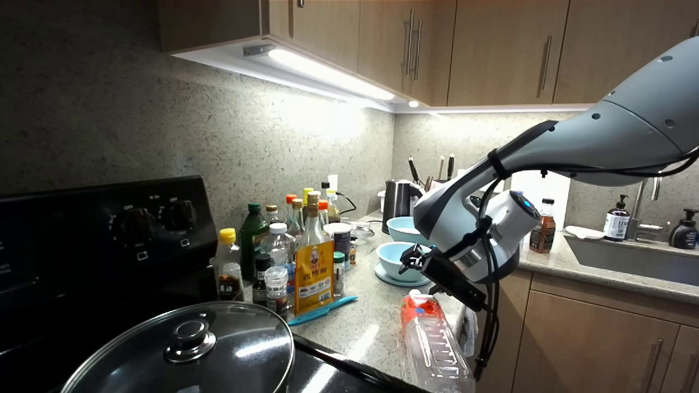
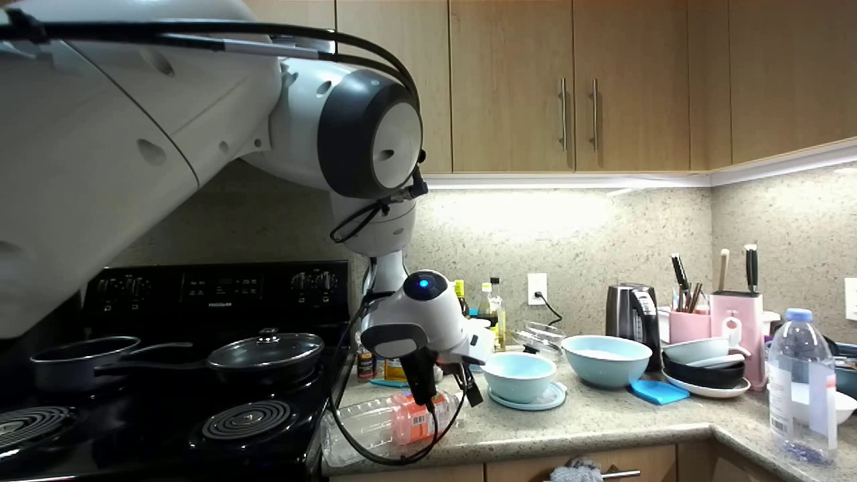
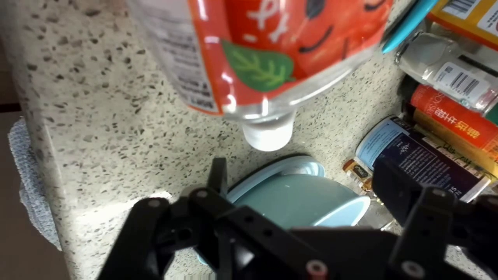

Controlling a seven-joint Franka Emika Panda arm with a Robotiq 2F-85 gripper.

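My gripper is open in the wrist view, its two black fingers wide apart with nothing held. A clear plastic bottle with a red label [image 1: 419, 307] lies on its side at the counter's front, its white cap [image 3: 269, 135] toward the bowls. Past the fingers, a light-blue bowl [image 3: 284, 198] rests on a plate [image 3: 298, 164] of the same colour. From exterior view 1, the gripper hangs above the counter, overlapping that bowl [image 1: 391, 261] in the picture. The exterior view 2 shows the bottle [image 2: 365, 430] partly behind the wrist and cables.
Sauce bottles and jars crowd the wall side, with a yellow packet [image 1: 314, 278] and a turquoise utensil [image 1: 322, 310] before them. A larger blue bowl [image 2: 606, 359] and a kettle [image 2: 633, 325] stand farther along. The stove holds a lidded pan [image 2: 265, 353]. A grey cloth [image 3: 35, 182] hangs off a drawer handle below the counter edge.
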